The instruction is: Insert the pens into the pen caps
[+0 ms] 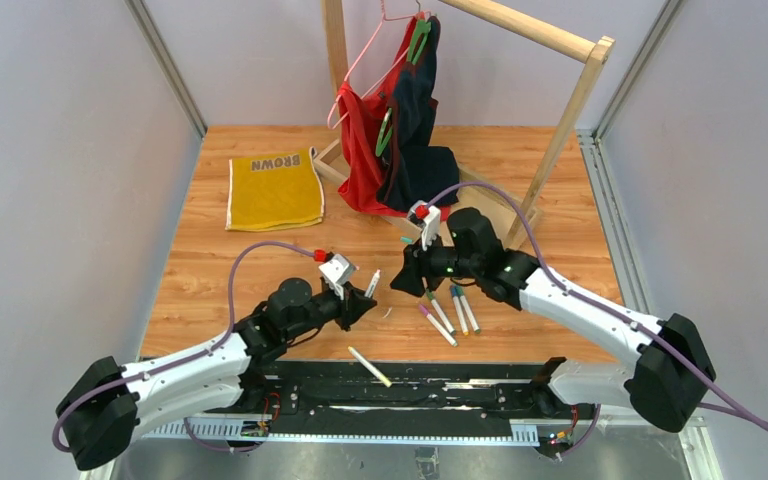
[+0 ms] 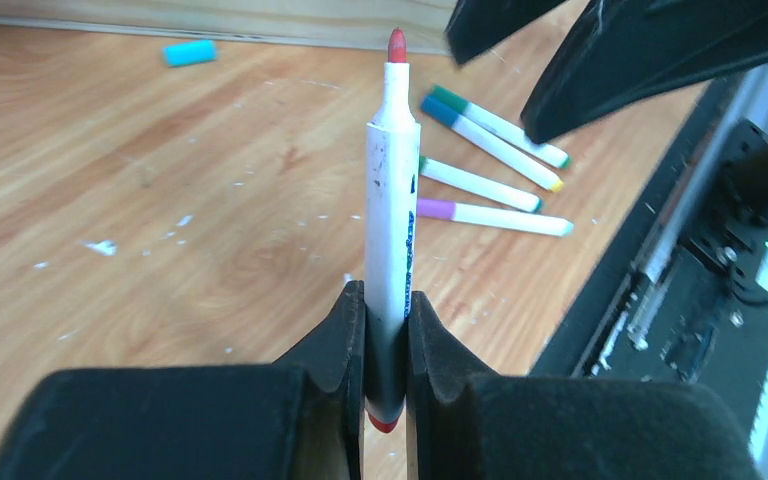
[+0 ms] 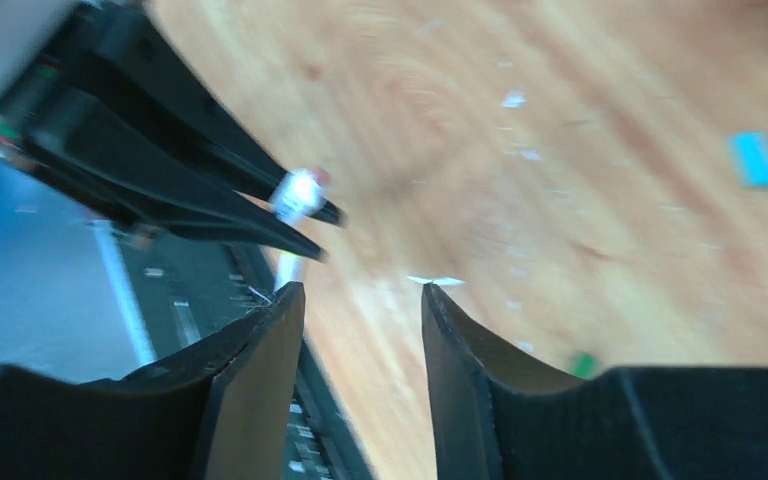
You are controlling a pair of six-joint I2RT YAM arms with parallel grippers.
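Observation:
A white pen (image 2: 392, 200) with a bare red tip stands between the fingers of my left gripper, which is shut on its lower part. In the top view that pen (image 1: 373, 283) points up and away from the table. My right gripper is open and empty, a short way right of the pen in the top view. On the table to the right lie capped pens: a purple-capped one (image 2: 495, 217), a green one (image 2: 480, 186), a blue one (image 2: 495, 148) and a dark green one (image 2: 505, 128). No red cap shows.
A pale yellow pen (image 1: 370, 366) lies at the table's front edge. A small cyan cap (image 2: 190, 53) lies by the wooden rack (image 1: 550, 150), which has clothes hanging from it. The yellow towel (image 1: 275, 190) is at the back left. Bare wood lies left of the left gripper.

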